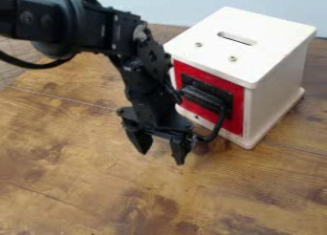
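Observation:
A white wooden box [274,76] stands at the right, with a slot in its top and a red front panel [231,121] carrying a dark fitting [205,96]. My black gripper [160,151] hangs open above the wooden floor in front of the box's left front, its fingers pointing down with nothing visible between them. A black handle sticks out from the red panel, beside the gripper.
The wooden surface [90,181] is clear across the front and left. A pale wall is at the back, and a lighter, lined area shows at the far left.

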